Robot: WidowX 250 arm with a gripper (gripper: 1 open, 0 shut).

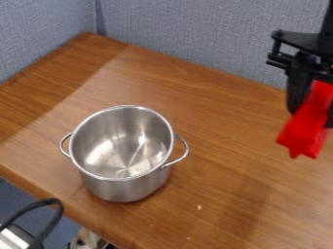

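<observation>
At the upper right edge of the camera view my black gripper (307,91) is shut on a red object (302,131), held above the wooden table and partly out of frame. A steel pot (121,154) with two wire handles stands at the left of the table, well apart from the gripper, and looks empty.
The wooden table (221,185) is clear around the pot and across its middle. A grey padded wall (182,29) runs along the back. Black hardware and cable (39,226) sit at the bottom left corner.
</observation>
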